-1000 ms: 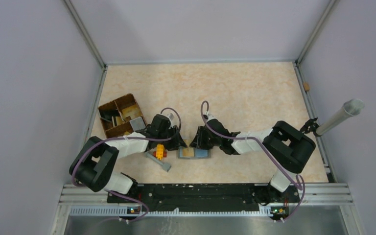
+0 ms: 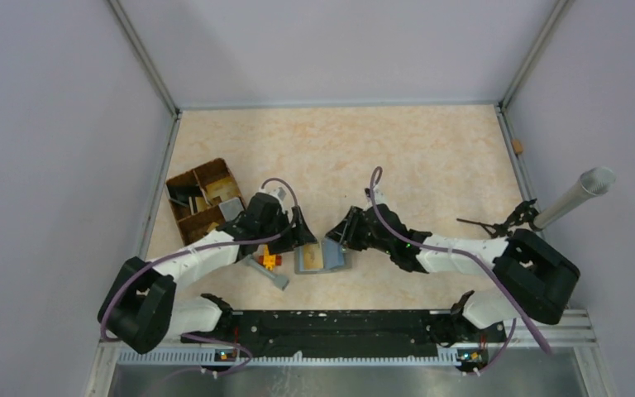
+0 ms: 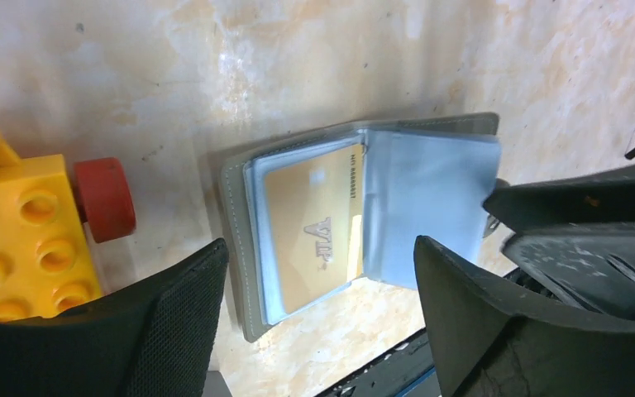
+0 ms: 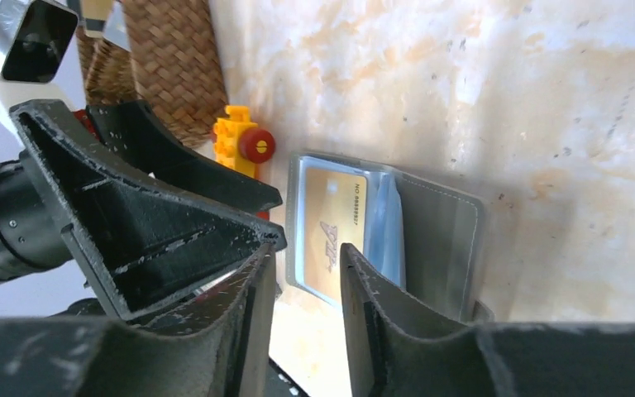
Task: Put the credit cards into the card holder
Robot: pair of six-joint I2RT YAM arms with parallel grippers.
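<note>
The card holder lies open on the table, with a gold card in its light blue left sleeve; its blue right sleeve stands partly raised in the right wrist view. My left gripper hangs over the holder from the left, fingers apart, nothing visible between them. My right gripper is over the holder's right side, fingers apart; whether they touch the sleeve is unclear.
A yellow toy brick (image 3: 33, 231) with red parts and a grey tool (image 2: 269, 273) lie left of the holder. A divided woven box (image 2: 215, 178) stands farther left. The table's back is clear.
My right gripper and arm have moved right and slightly up in the top view. My left arm has shifted left, and the holder sits slightly farther left.
</note>
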